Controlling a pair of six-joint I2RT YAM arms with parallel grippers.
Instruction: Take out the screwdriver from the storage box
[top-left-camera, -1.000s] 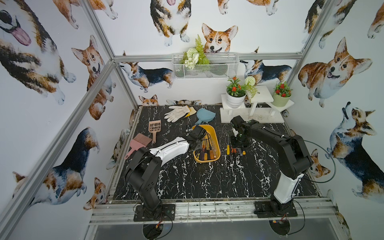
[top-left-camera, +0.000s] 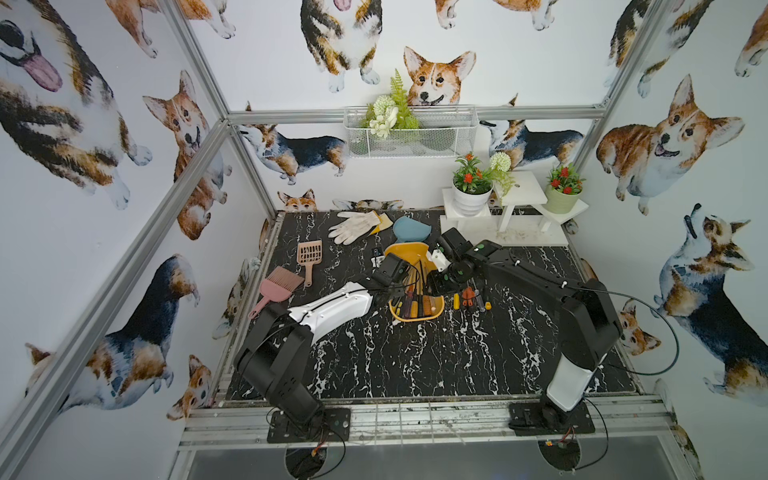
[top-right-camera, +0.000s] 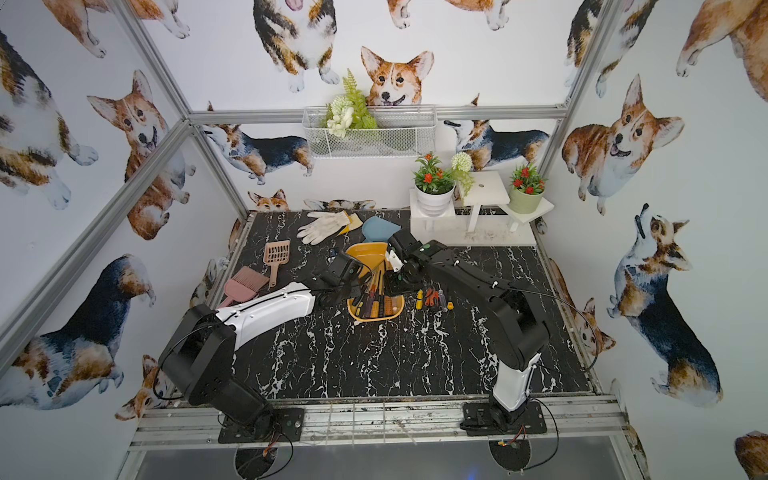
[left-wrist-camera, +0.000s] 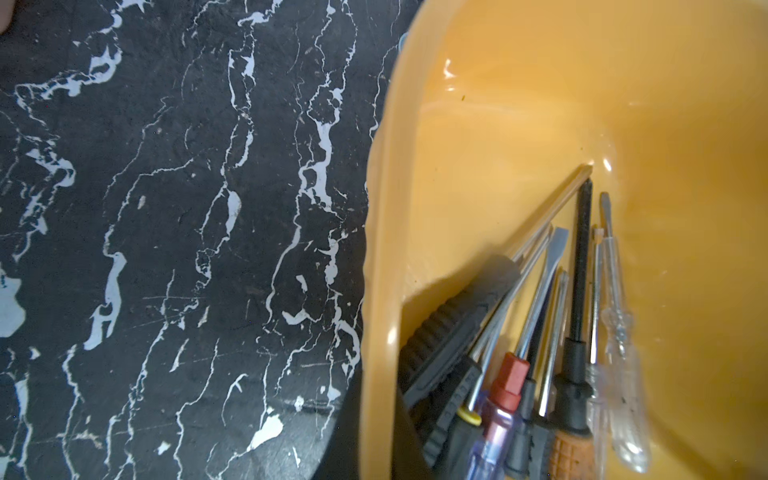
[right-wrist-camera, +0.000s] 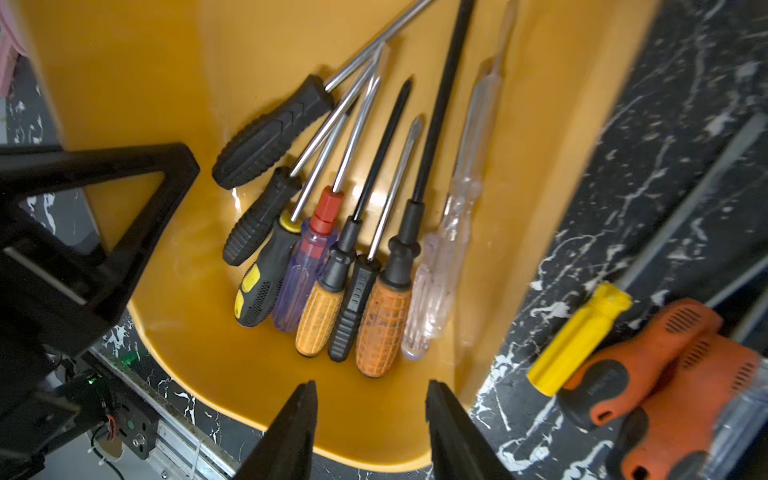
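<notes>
The yellow storage box (top-left-camera: 416, 314) sits mid-table, holding several screwdrivers (right-wrist-camera: 384, 328) with black, orange, purple and clear handles. My left gripper (top-right-camera: 352, 280) is at the box's left wall; in the left wrist view its fingertips are mostly hidden behind that wall, and it is shut. My right gripper is open over the box, with nothing between its fingers; the screwdrivers lie ahead of it in the right wrist view.
Loose tools (right-wrist-camera: 576, 344) lie right of the box. A pink dustpan (top-left-camera: 280, 284), litter scoop (top-left-camera: 309, 252), gloves (top-left-camera: 356, 228) and blue dustpan (top-left-camera: 412, 228) lie left and behind. The white plant stand (top-left-camera: 480, 232) is at back right. The front table is clear.
My right gripper has moved left from above the loose tools to over the box. The left arm and box have shifted slightly.
</notes>
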